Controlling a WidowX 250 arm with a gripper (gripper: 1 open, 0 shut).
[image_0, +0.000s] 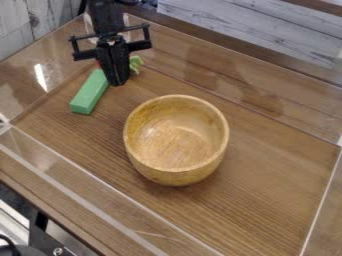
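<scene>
My gripper (115, 66) is at the upper left of the camera view, shut, just above the upper end of a green block (88, 94) lying on the wooden table (267, 190). A small pale green thing (134, 62) shows behind the gripper, mostly hidden. I cannot make out anything held between the fingers.
A large empty wooden bowl (175, 139) stands in the middle of the table, right of and below the green block. The right side of the table is clear. A pale wall edges the upper left.
</scene>
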